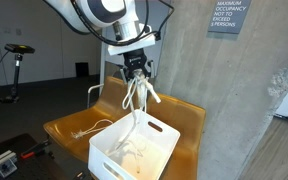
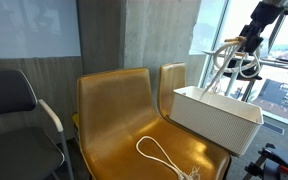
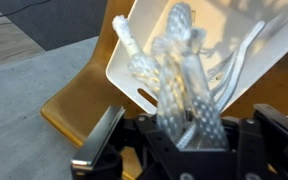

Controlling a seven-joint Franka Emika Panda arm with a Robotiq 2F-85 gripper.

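A bundle of white rope [image 1: 138, 95] hangs from my gripper [image 1: 136, 74] above the white bin. Seen from the wrist, the rope [image 3: 189, 85] is bunched between the fingers, with loose ends spreading over the bin. The fingers are closed on it. In exterior view 2 the rope [image 2: 225, 60] loops down from the gripper [image 2: 246, 48] toward the open bin [image 2: 216, 118]. The bin [image 1: 162, 128] rests on brown chairs, and the lower strand of rope reaches into it.
A thin white cord [image 2: 164, 158] lies on the brown chair seat [image 2: 124, 140] beside the bin. A dark chair [image 2: 19, 130] stands at the far left there. A concrete wall [image 1: 224, 80] rises behind the seats.
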